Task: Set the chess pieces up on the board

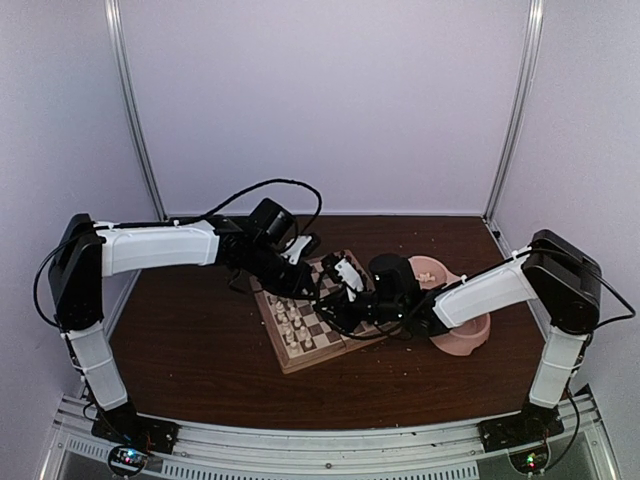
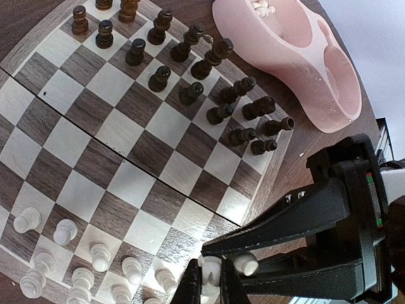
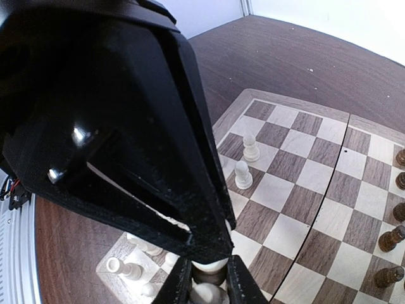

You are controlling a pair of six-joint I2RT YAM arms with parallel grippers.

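Note:
The chessboard (image 1: 282, 352) carries dark pieces (image 2: 161, 25) along one side and white pieces (image 2: 65, 231) along the other. My left gripper (image 1: 308, 292) and my right gripper (image 1: 330, 308) meet above the board. In the left wrist view a white piece (image 2: 211, 273) is held where the fingertips come together at the bottom. In the right wrist view the fingers are likewise closed round a white piece (image 3: 206, 292). Both grippers are shut, each on a white piece of its own; their tips partly hide the pieces.
A pink tray (image 2: 291, 57) with a few white pieces in one compartment sits right of the board. Bare dark tabletop (image 1: 190, 340) lies to the left and in front.

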